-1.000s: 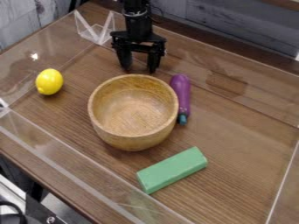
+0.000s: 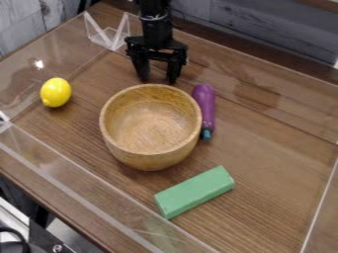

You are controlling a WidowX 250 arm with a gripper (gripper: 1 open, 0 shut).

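The black gripper [image 2: 157, 61] hangs at the top centre of the camera view, low over the wooden table, just behind a wooden bowl [image 2: 149, 128]. Its dark fingers are open, and it holds nothing. A purple eggplant-like object [image 2: 205, 109] lies right of the bowl. A yellow lemon-like object [image 2: 55, 92] lies to the left, and a green block [image 2: 195, 193] lies at the front right.
The table [image 2: 264, 138] is clear on the far right, but a clear plastic object stands at the back left. Its edges run along the left and back, with a dark area beyond the lower left.
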